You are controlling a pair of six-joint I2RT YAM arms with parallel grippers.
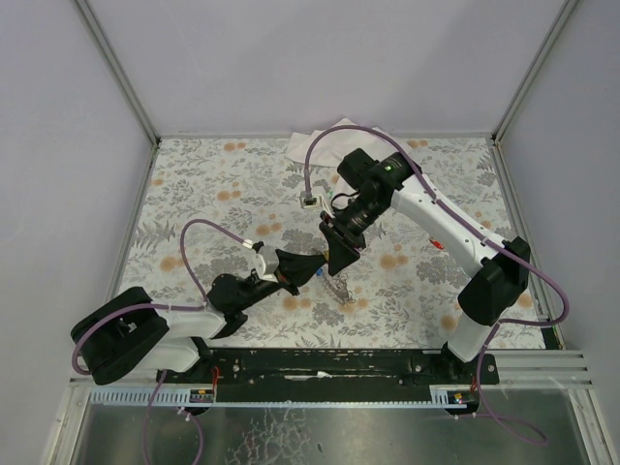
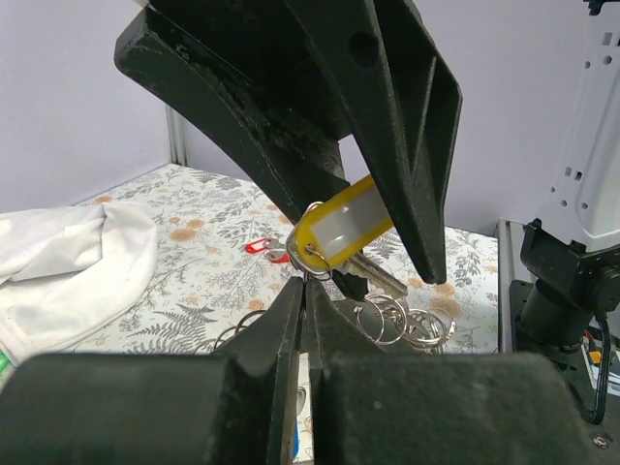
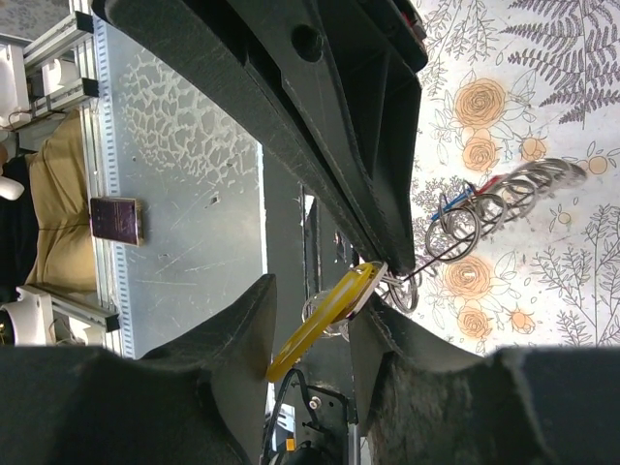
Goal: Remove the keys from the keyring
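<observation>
Both grippers meet at the middle of the mat in the top view. My left gripper is shut, with a thin ring at its tips. My right gripper is around a yellow key tag (image 2: pixel 339 223); whether it grips the tag is hard to tell. The tag (image 3: pixel 320 325) also shows at its fingers in the right wrist view. A chain of silver rings (image 3: pixel 494 203), with small red and blue pieces, hangs below, partly blurred.
A white cloth (image 1: pixel 334 145) lies at the back of the patterned mat (image 1: pixel 194 194). A small red item (image 1: pixel 436 242) lies on the right side. The mat's left part is clear.
</observation>
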